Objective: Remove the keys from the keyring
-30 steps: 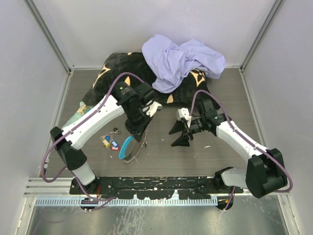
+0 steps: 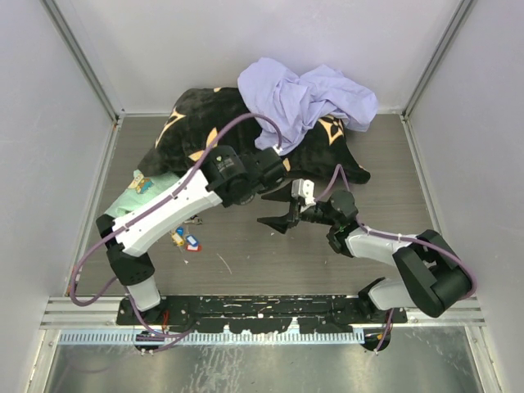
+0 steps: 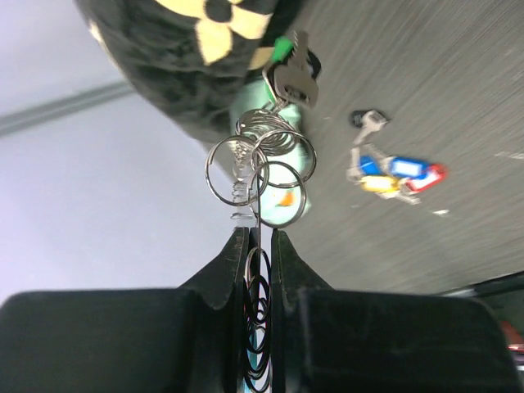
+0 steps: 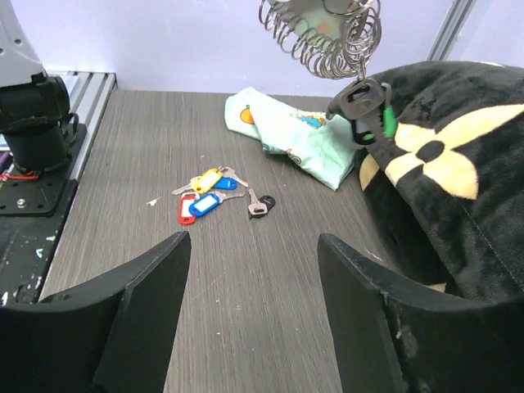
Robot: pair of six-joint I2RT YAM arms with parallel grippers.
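Several linked metal rings of the keyring stick up from my left gripper, which is shut on the keyring. At the far end of the rings a key with a black and green part still hangs. The right wrist view shows the rings at the top right, the dark and green key piece dangling below. My right gripper is part open with nothing between its fingers, below and apart from that key. Loose keys with yellow, blue and red tags lie on the table, and a black-headed key is beside them.
A black cushion with tan flowers fills the back, with a lavender cloth over it. A pale green printed cloth lies at the left. The front middle of the table is mostly clear.
My left gripper has turned and risen toward the cushion, hiding the keyring from the top view. My right gripper has moved left, toward the left one.
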